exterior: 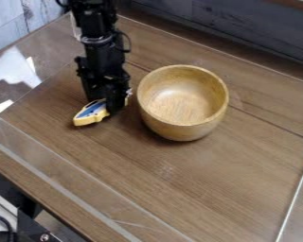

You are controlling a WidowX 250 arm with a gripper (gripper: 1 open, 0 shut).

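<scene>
My black gripper (109,102) reaches down from the top left, shut on a small yellow-and-blue object (88,114) at the tabletop, just left of a wooden bowl (182,120). The fingers are dark and partly hide the object, so its exact grip is hard to make out.
The wooden table (218,184) is clear to the right of and in front of the bowl. A wall lies along the back, and the table's edge runs along the lower left.
</scene>
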